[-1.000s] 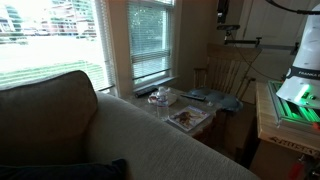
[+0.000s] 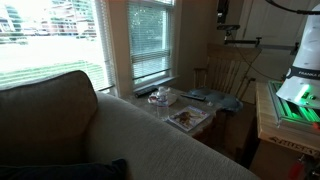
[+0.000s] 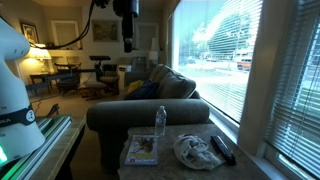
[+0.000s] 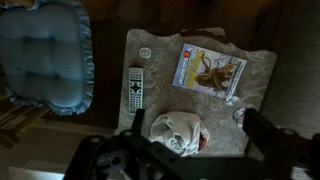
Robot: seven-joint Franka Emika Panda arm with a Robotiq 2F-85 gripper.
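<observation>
My gripper stands open high over a small stone-look table (image 4: 160, 75), its dark fingers far apart at the lower edge of the wrist view. No object shows between them. On the table lie a picture-covered book or magazine (image 4: 208, 70), a remote (image 4: 135, 90) and a crumpled white cloth (image 4: 180, 131). A clear bottle (image 3: 160, 121) is upright beside the book in exterior view 2. That view also shows the gripper (image 3: 127, 46) hanging well above everything, touching nothing. Something reddish lies partly under the cloth.
A grey couch (image 3: 175, 95) borders one side of the table, and windows with blinds (image 3: 235, 60) another. A chair with a blue cushion (image 4: 42, 55) stands near the remote's side. A small round item (image 4: 145, 52) sits by the table's corner. Open air surrounds the gripper.
</observation>
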